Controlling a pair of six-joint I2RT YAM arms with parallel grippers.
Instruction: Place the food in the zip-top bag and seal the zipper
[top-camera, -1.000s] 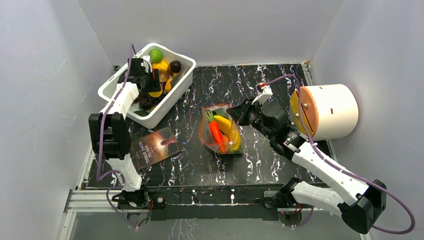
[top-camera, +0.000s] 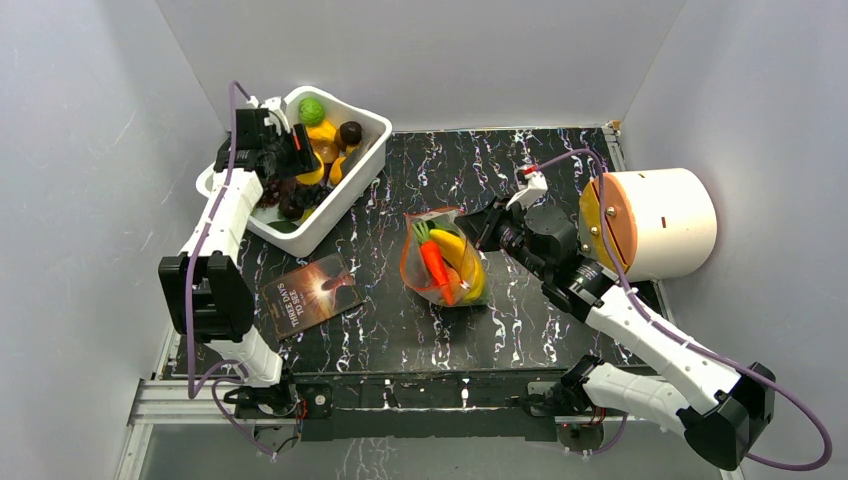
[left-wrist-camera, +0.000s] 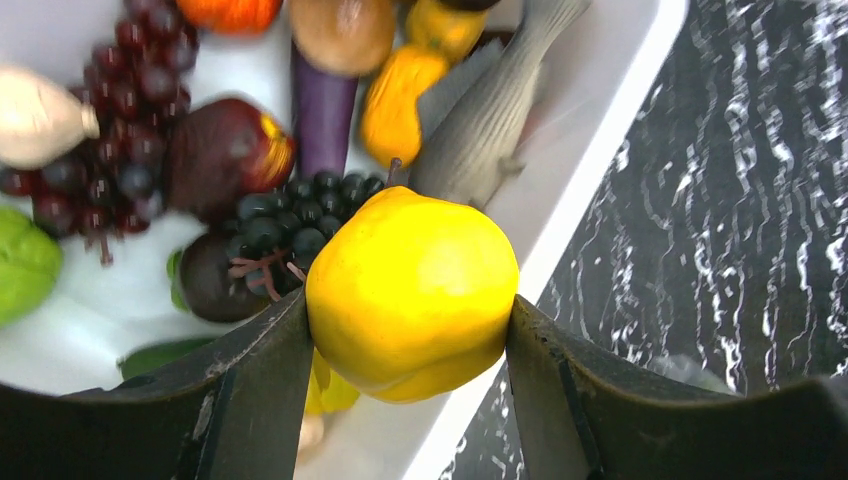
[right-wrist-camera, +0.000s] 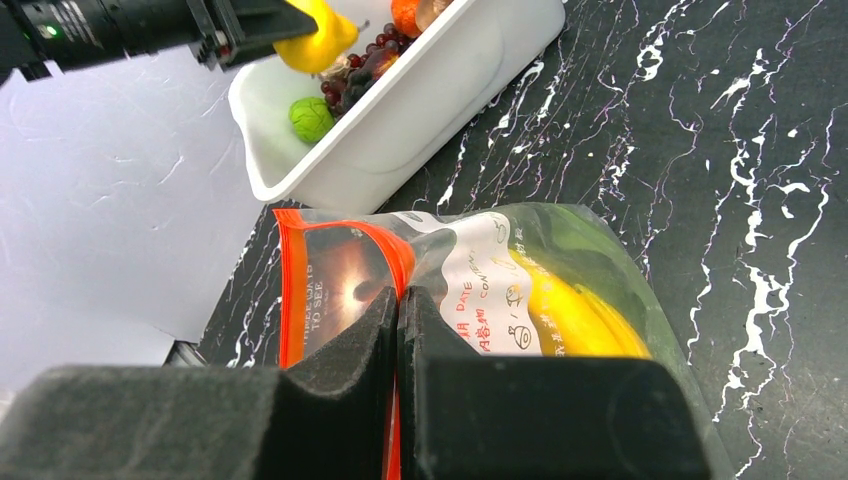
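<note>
My left gripper holds a yellow pear above the white bin (top-camera: 330, 215) of food at the back left; the pear also shows at the top of the right wrist view (right-wrist-camera: 315, 35). The clear zip bag (top-camera: 420, 275) with red zipper edge stands in the middle, holding a carrot (top-camera: 433, 260), a banana (top-camera: 448, 243) and other items. My right gripper is shut on the bag's red-edged rim at its right side.
A book (top-camera: 310, 295) lies left of the bag. A cream cylinder (top-camera: 655, 220) stands at the right. Dark marble board is clear behind and in front of the bag.
My left gripper has risen out of the bin with the yellow pear and shifted slightly left in the top view. The right arm and bag stay put.
</note>
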